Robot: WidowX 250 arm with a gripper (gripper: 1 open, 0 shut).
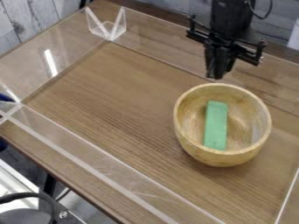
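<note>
A black gripper (218,61) hangs over the table at the upper right, behind and above a light wooden bowl (250,131). Its fingers point down and look close together, with nothing visible between them. A green rectangular block (216,124) lies inside the bowl.
The wooden table (100,105) is clear in the middle and left. Clear plastic strips run along its edges, and a clear angular plastic piece (107,26) sits at the back left. Black equipment (26,210) is at the bottom left corner, off the tabletop.
</note>
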